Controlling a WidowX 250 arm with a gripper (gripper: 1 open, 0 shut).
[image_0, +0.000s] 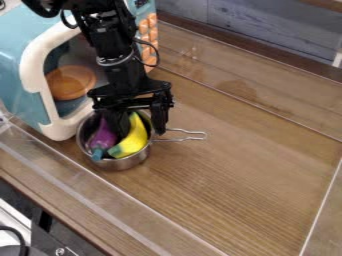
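My black gripper hangs open over a steel pot, its fingers reaching down at the rim and into it. In the pot lie a purple eggplant-like object with a blue-green stem end at the lower left, and a yellow banana. The pot's wire handle points right. Whether the fingertips touch the contents cannot be told.
A light-blue toy microwave with its door open stands behind at the left, an orange plate inside. The wooden counter is clear to the right, with a wall at the back.
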